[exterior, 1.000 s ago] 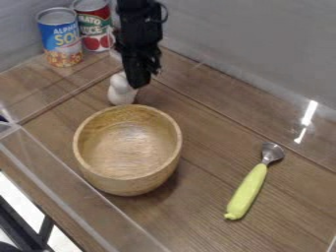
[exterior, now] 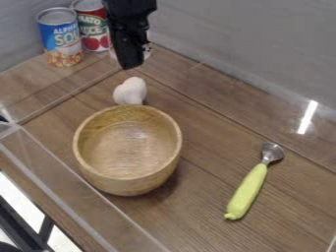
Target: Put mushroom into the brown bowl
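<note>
The white mushroom (exterior: pixel 130 92) rests on the wooden table, just behind the rim of the brown bowl (exterior: pixel 98 169) and outside it. Inside, the bowl is empty. My black gripper (exterior: pixel 134 57) is at the top of the view, above and behind the mushroom, with a visible gap between them. No mushroom is in its grasp. Its dark fingers overlap from this angle, so how far apart they stand is unclear.
Two cans, a blue-labelled one (exterior: pixel 61 37) and a red one (exterior: pixel 92 26), stand at the back left near the wall. A green-handled utensil (exterior: pixel 247 190) lies at the right. Bare table (exterior: pixel 210 123) separates it from the bowl.
My gripper has risen away from the mushroom, which it overlapped a second ago. The mushroom has shifted slightly right and leans differently. Bowl, cans and utensil are unmoved.
</note>
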